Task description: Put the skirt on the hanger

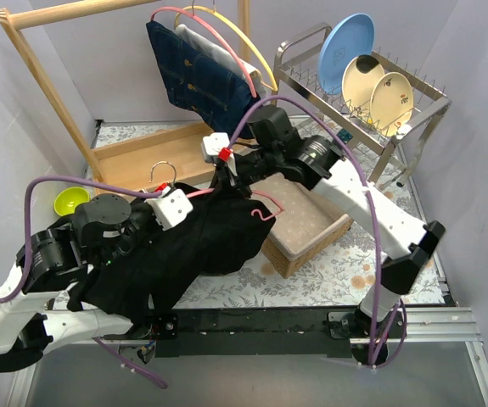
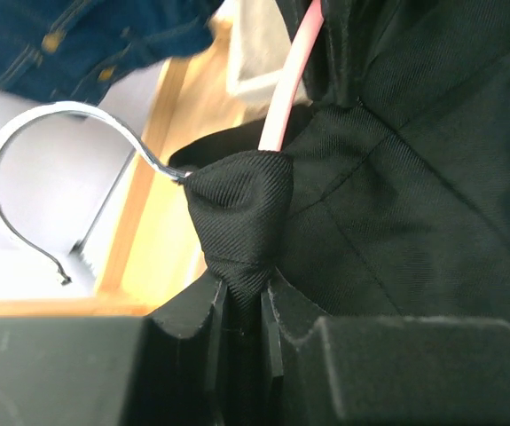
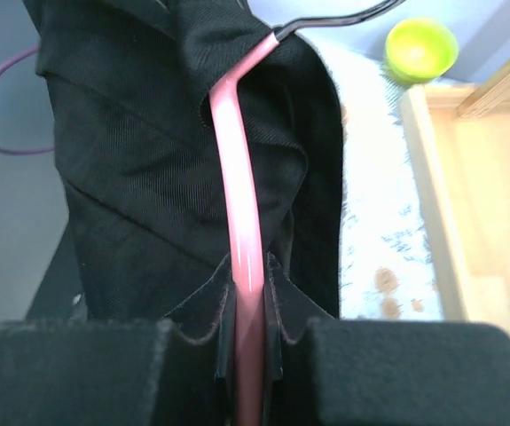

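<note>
The black skirt (image 1: 184,254) is draped between my arms over a pink hanger (image 1: 267,209) with a metal hook (image 2: 117,124). My left gripper is shut on a bunched edge of skirt fabric just below the hook. My right gripper is shut on the pink bar of the hanger. In the right wrist view the skirt's edge wraps over the bar near the hook, and the bar lies bare from there to the fingers. In the top view, the hanger's far end sticks out right of my right gripper.
A wooden rack (image 1: 47,85) holds denim (image 1: 193,76) on hangers at the back. A lined basket (image 1: 303,220) sits under the right arm, a dish rack (image 1: 417,119) at back right, a green bowl (image 1: 71,199) at left.
</note>
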